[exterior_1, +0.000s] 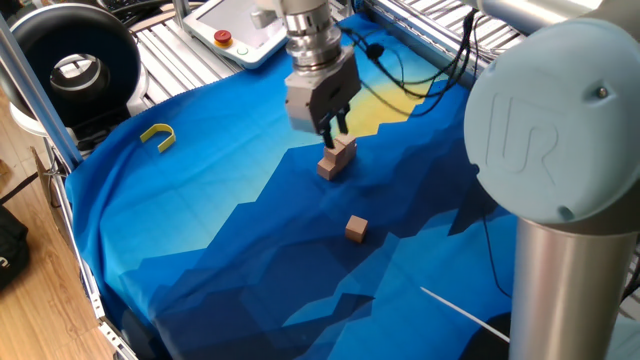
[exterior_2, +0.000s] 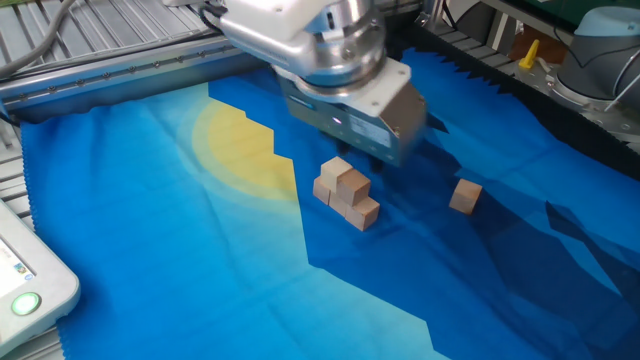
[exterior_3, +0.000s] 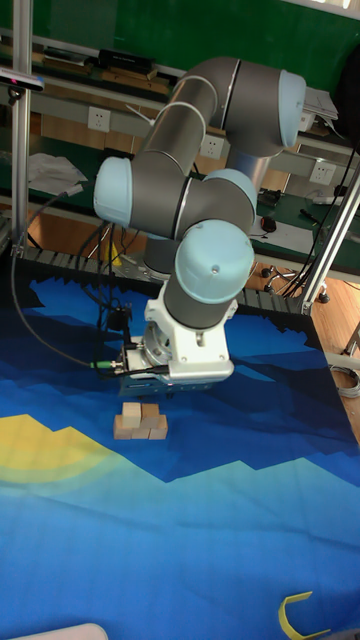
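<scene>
Wooden cubes form a small two-layer stack on the blue cloth, two cubes resting on a lower row. A single wooden cube lies apart from it, nearer the robot's base. My gripper is in the air close to the stack, its fingers apart and no cube visible between them. The second exterior view shows the gripper above and behind the stack, blurred at the fingertips. From the third view, its body hangs just behind the stack, and the single cube is hidden.
A yellow curved strip lies on the cloth's far-left part. The teach pendant stands at the back edge, and loose black cables hang beside the wrist. Around the single cube the cloth is clear.
</scene>
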